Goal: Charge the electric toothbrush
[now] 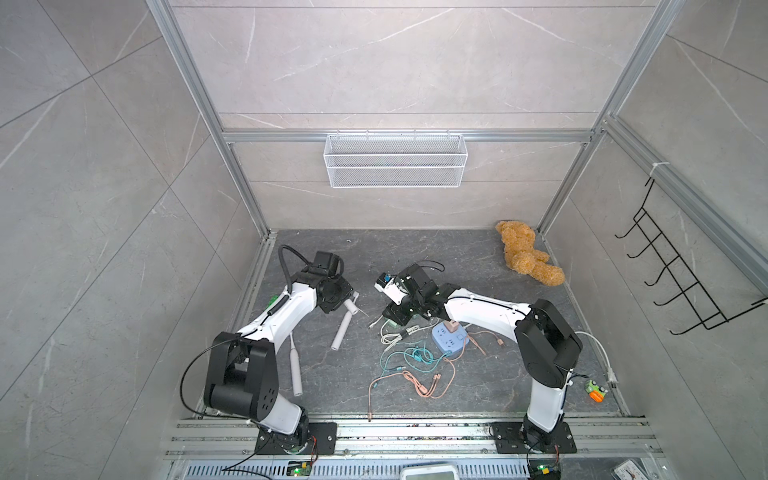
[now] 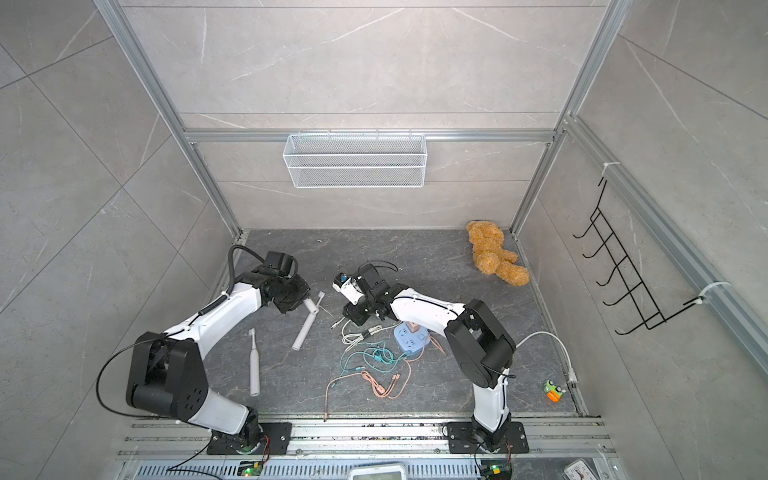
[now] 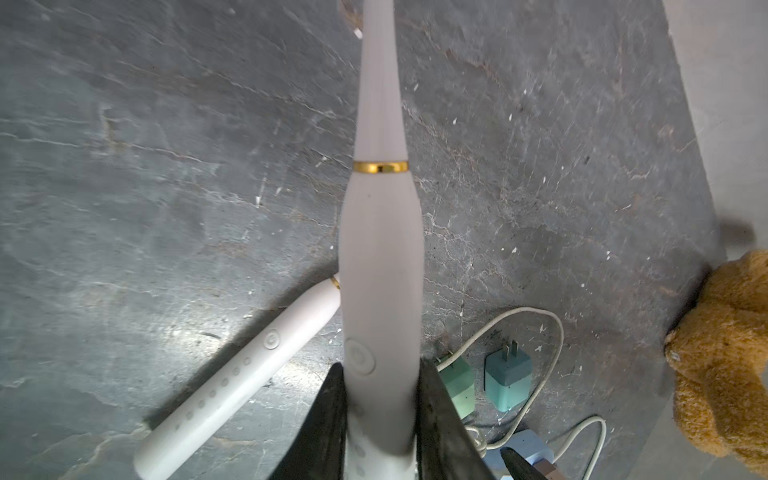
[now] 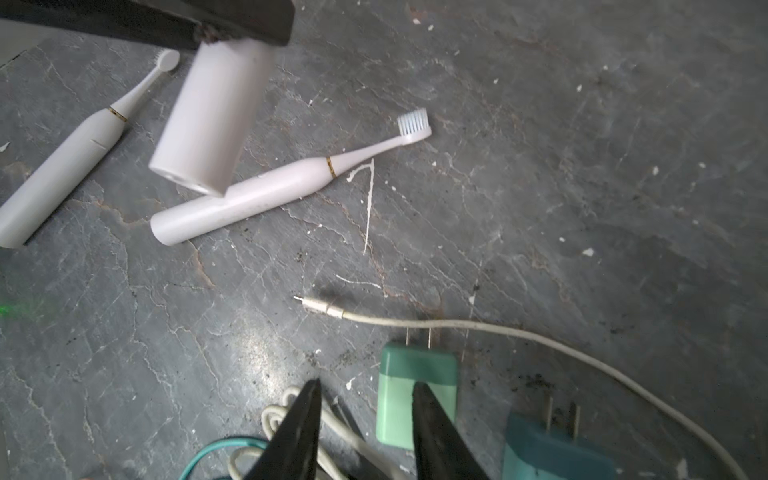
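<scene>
My left gripper is shut on a white toothbrush (image 3: 381, 240) with a gold ring, holding it by the handle above the table. In the right wrist view the base end of this held toothbrush (image 4: 212, 120) points down at upper left, with nothing plugged into it. The white charging cable plug (image 4: 320, 307) lies on the table, its thin metal pin bare and pointing left. Below it in that view, my right gripper stands open, its fingers (image 4: 300, 428) apart and clear of the cable. The cable (image 4: 512, 332) runs off to the lower right.
Two more toothbrushes lie on the table, one (image 4: 248, 196) near the plug and one (image 2: 254, 368) at left. Green (image 4: 417, 396) and teal (image 4: 552, 452) adapters sit beside the cable. A blue power strip (image 1: 449, 339) and tangled cables (image 1: 416, 356) fill the middle front.
</scene>
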